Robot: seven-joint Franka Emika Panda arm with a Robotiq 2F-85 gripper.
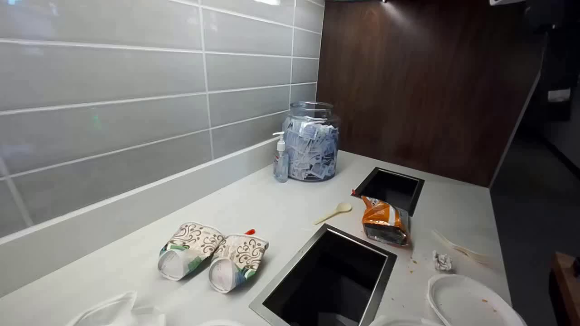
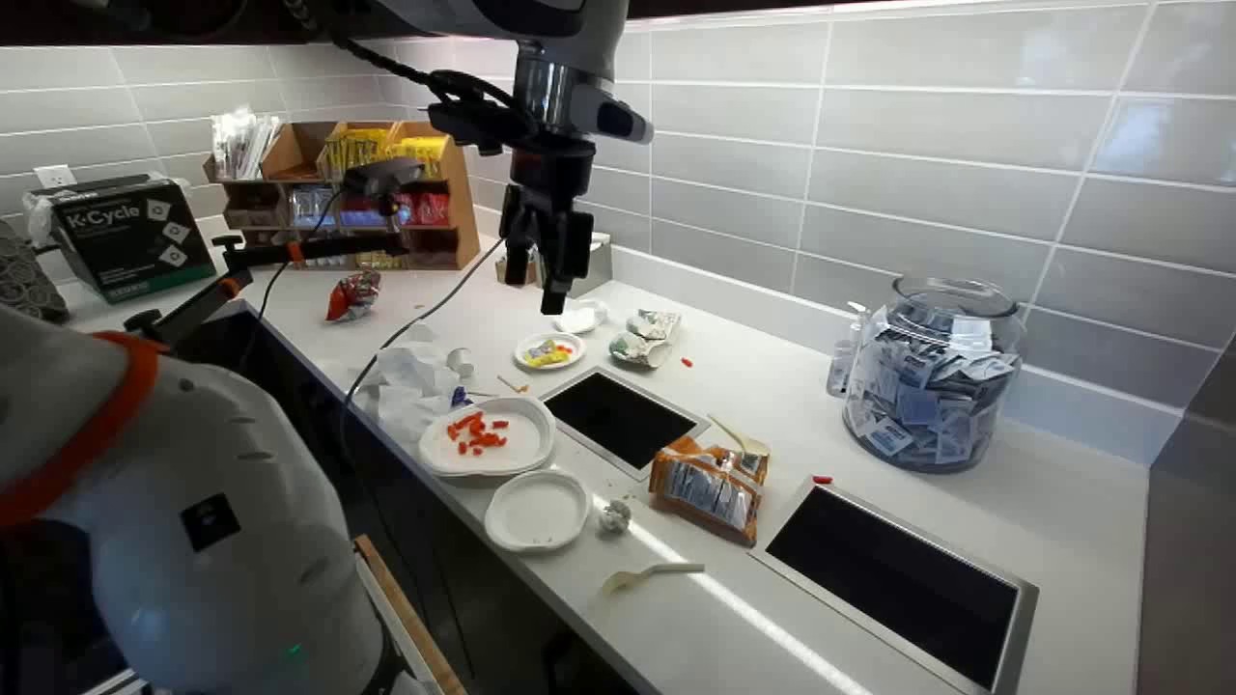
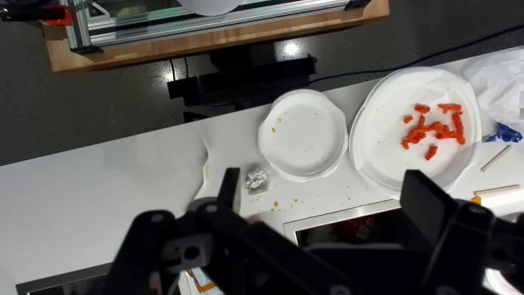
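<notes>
High above the counter, my gripper (image 2: 545, 288) points down, its fingers apart and empty. In the wrist view the gripper is spread wide over the counter. Below it lie a small, nearly empty white plate (image 3: 303, 135) and a larger white plate (image 3: 380, 142) bearing several red-orange snack pieces (image 3: 437, 130). A crumpled foil ball (image 3: 256, 180) sits beside the small plate. An orange snack bag (image 2: 707, 486) lies between two dark framed openings in the counter, the nearer one (image 2: 892, 579) and the farther one (image 2: 626, 419). Two crumpled patterned cups (image 1: 190, 247) lie by the wall.
A big glass jar of packets (image 2: 936, 382) and a pump bottle (image 1: 280, 163) stand against the tiles. Plastic spoons (image 1: 340, 209) and crumpled white paper (image 2: 411, 382) are scattered about. At the far end are a packet rack (image 2: 463, 208) and a K-Cycle box (image 2: 127, 237).
</notes>
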